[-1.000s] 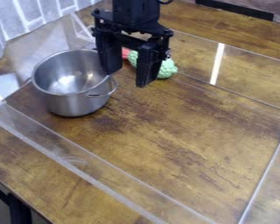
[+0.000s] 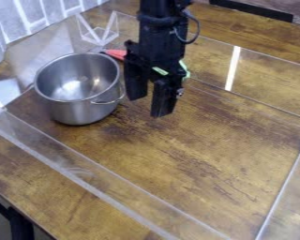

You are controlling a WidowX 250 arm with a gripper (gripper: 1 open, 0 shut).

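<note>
My black gripper (image 2: pixel 154 82) hangs over the wooden table just right of a steel pot (image 2: pixel 78 75), its fingers pointing down. Whether it is open or shut is hard to tell in this small view. Behind it, partly hidden by the arm, lie a green object (image 2: pixel 180 71) and a red object (image 2: pixel 112 54).
The table (image 2: pixel 216 159) is bare across the front and right. Clear plastic edging runs along the left and right sides. A white crumpled item (image 2: pixel 5 92) sits at the far left.
The arm has turned and moved lower in the view, now looking narrower. The red object at the back left shows more. The pot has stayed in place.
</note>
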